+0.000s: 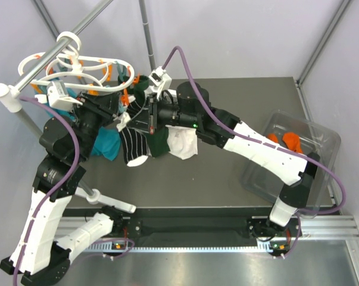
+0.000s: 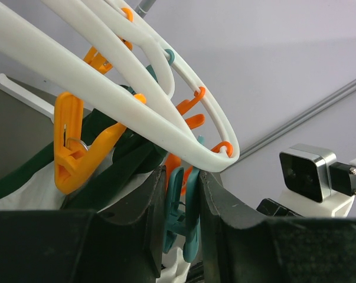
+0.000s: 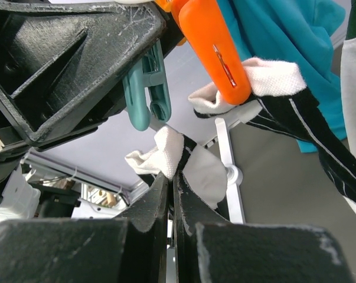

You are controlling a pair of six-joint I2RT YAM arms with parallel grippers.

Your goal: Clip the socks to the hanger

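The white round hanger (image 1: 91,89) hangs at the upper left with orange and teal clips. My left gripper is shut on a teal clip (image 2: 192,221) at the hanger's rim. In the right wrist view, that teal clip (image 3: 137,97) points down beside the left gripper's black body. My right gripper is shut on a black-and-white sock (image 3: 167,150) by its white cuff. This sock is below the teal clip, apart from it. An orange clip (image 3: 219,59) grips the white cuff of another striped sock (image 3: 278,76).
Teal (image 1: 106,143), dark green (image 1: 159,142) and white (image 1: 182,142) socks hang around the hanger. A clear bin (image 1: 331,140) with orange items stands at the right. Both arms are close together at the hanger; mid-table is clear.
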